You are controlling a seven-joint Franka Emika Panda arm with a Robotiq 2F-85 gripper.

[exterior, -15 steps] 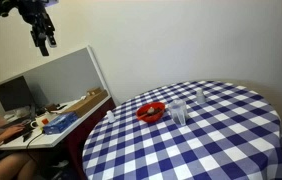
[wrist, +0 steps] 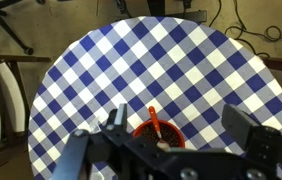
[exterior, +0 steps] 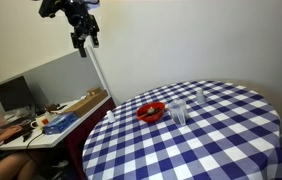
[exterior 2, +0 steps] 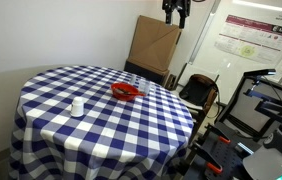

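Observation:
High above the table's edge, my gripper (exterior: 88,47) stands open with nothing between its fingers; exterior view 2 shows it (exterior 2: 175,21) well above the tabletop too. A red bowl (exterior: 151,118) sits on the checkered cloth. In the wrist view the bowl (wrist: 177,128) lies below my gripper, partly hidden by it. A red-handled utensil (wrist: 154,122) rests in the bowl, along with dark contents. A clear cup (exterior: 178,114) stands beside the bowl, and a small white container (exterior: 200,97) stands farther back.
The round table (exterior: 216,148) wears a blue-and-white checkered cloth, with much of it bare. Another small white item (exterior: 109,116) is near its left edge. A desk with a monitor (exterior: 14,94) and a seated person's arm are at left.
My gripper has moved to the right in exterior view 1, toward the table. The things on the table have not moved.

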